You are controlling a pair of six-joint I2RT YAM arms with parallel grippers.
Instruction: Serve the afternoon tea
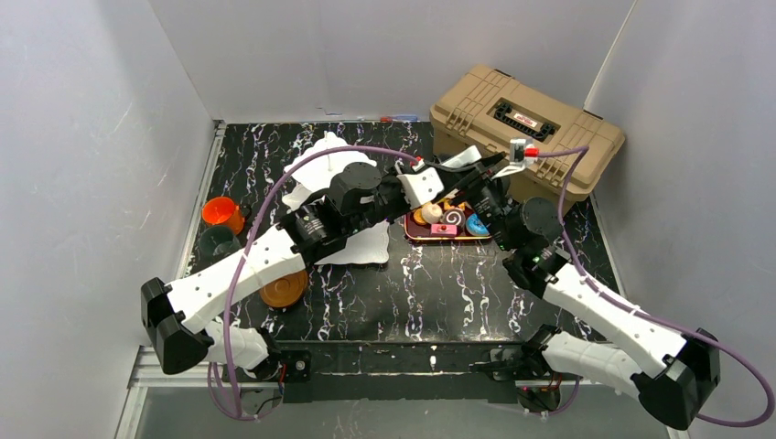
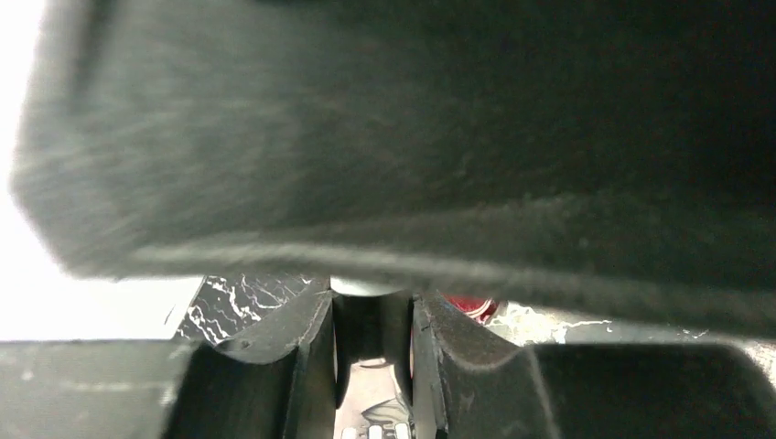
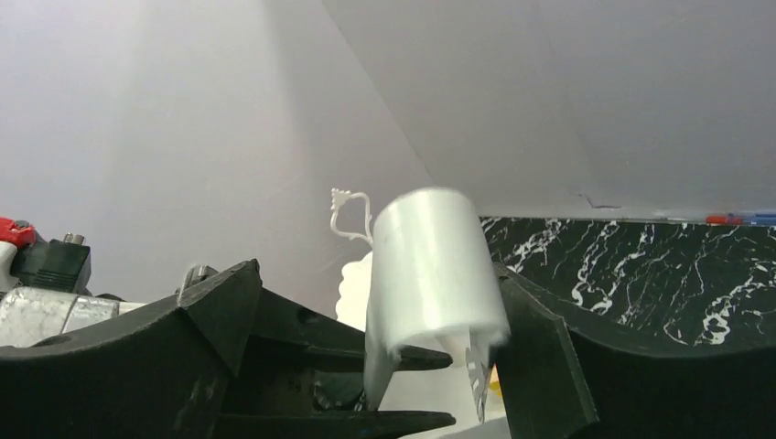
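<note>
My two grippers meet over the tray of pastries (image 1: pixel 444 229) in the top view, with a white handled object between them. In the right wrist view this pale piece (image 3: pixel 430 256) stands between the open fingers of my right gripper, with my left gripper's dark fingers beside and below it. In the left wrist view my left gripper is shut on the white object, mostly hidden behind a large dark gripper body. An orange cup (image 1: pixel 220 211), a dark green cup (image 1: pixel 217 240) and a brown round plate (image 1: pixel 284 289) sit at the left.
A tan case (image 1: pixel 586 151) fills the back right. A white tiered stand with scalloped plates stands left of the tray. The front middle of the marble table is clear.
</note>
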